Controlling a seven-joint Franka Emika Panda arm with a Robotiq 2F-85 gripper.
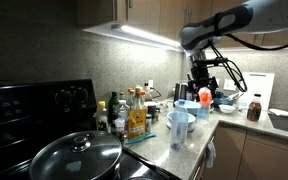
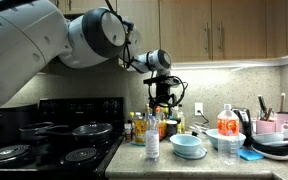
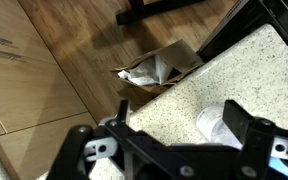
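My gripper stands open over the counter edge in the wrist view, its two fingers well apart and part of a clear plastic bottle seen between them. The clear plastic bottle, seen from above, shows just beside the right finger. In exterior view 1 the gripper hangs close to a bottle with a pink-orange part [image 1: 206, 97]; whether they touch cannot be told. Exterior view 2 shows that bottle [image 2: 228, 133] at the right front of the counter. A clear bottle [image 2: 152, 139] and stacked pale blue bowls [image 2: 189, 147] stand to its left.
Several sauce and oil bottles [image 1: 137, 116] crowd the counter by the stove, where a lidded pan [image 1: 76, 160] sits. A dark-lidded brown jar [image 1: 254, 109] is farther right. Below the counter, a paper bag [image 3: 159, 66] lies on the wooden floor.
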